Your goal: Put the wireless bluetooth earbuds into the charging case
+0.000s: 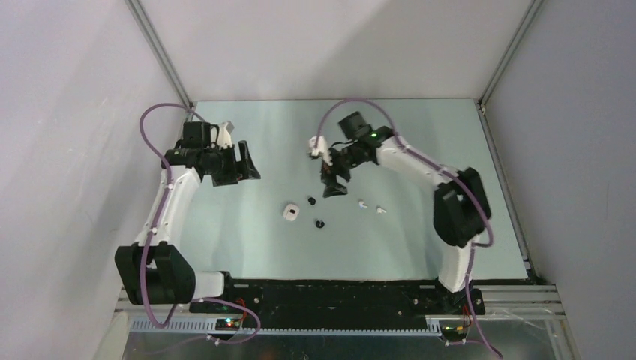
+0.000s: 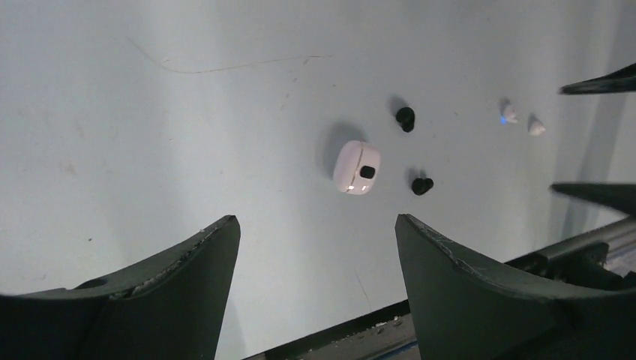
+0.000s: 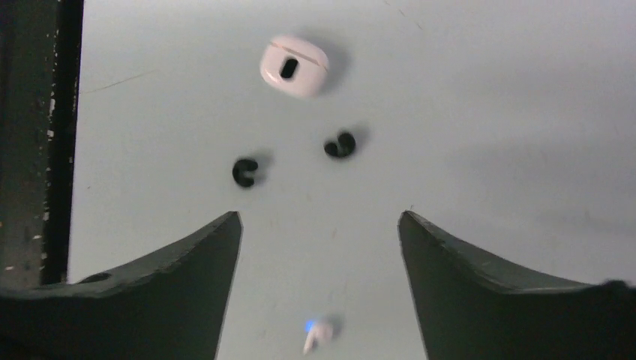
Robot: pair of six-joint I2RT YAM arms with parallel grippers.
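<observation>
A pale pink charging case (image 1: 291,212) lies on the table, near the middle. Two black earbuds (image 1: 312,201) lie just right of it; two white earbuds (image 1: 362,204) lie farther right. My left gripper (image 1: 240,171) hangs at the table's left side, away from the case, its fingers apart and empty over bare table. My right gripper (image 1: 334,180) is over the area just behind the earbuds, blurred, its fingers apart with nothing between them; all the earbuds except one white one show clearly below it in the right wrist view.
The table (image 1: 277,135) is clear at the back and front. Walls enclose it at back and sides, and a dark rail (image 1: 330,300) runs along the front edge.
</observation>
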